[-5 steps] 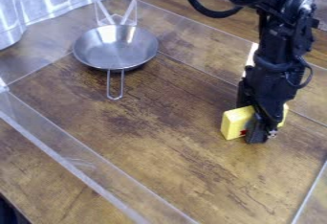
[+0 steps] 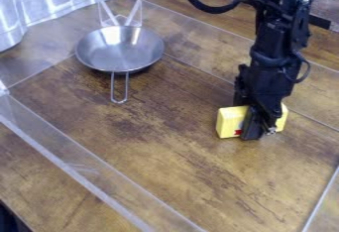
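Note:
My black gripper (image 2: 257, 122) reaches down from the upper right and is shut on a yellow block (image 2: 228, 122), which rests on the wooden table at the right of centre. The gripper body covers much of the block's middle, and a small red mark shows near its lower edge.
A steel pan (image 2: 119, 48) with a wire handle sits at the upper left, a clear pronged object behind it. Clear strips run along the table's (image 2: 133, 147) left and right edges, and a white cloth hangs at the top left. The middle and front of the table are clear.
My gripper and the yellow block in it have moved left by a small amount across the table. The pan has not moved.

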